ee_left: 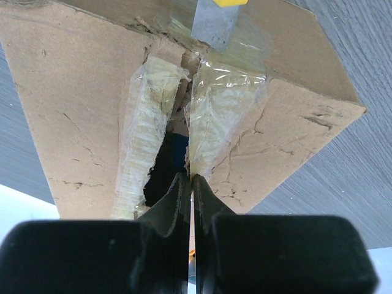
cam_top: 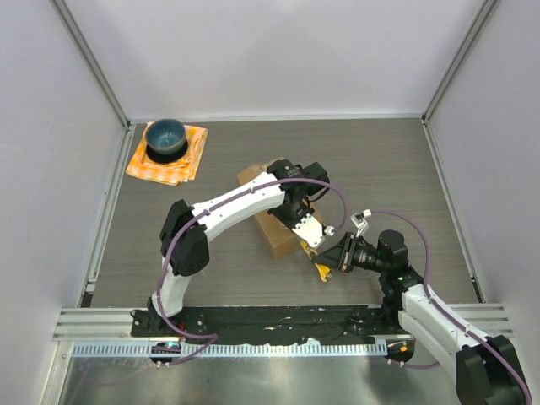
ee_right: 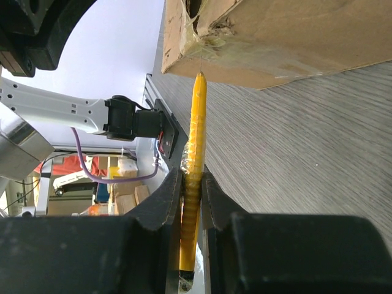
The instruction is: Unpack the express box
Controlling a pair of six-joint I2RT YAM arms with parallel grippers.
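The cardboard express box (cam_top: 276,237) lies on the table, partly hidden under my left arm. In the left wrist view its taped seam is slit, with clear tape (ee_left: 147,116) hanging from the torn edges and a dark blue item (ee_left: 179,150) showing inside. My left gripper is shut on the right-hand flap's taped edge at the slit. Standing off the box's end, my right gripper is shut on a yellow utility knife (ee_right: 197,122). The knife's blade points at the taped corner of the box (ee_right: 300,40); whether it touches is unclear.
A dark blue bowl (cam_top: 166,136) sits on an orange checked cloth (cam_top: 187,159) at the back left. Bare grey table (cam_top: 371,160) stretches to the right of the box. White walls border the table at the back and sides.
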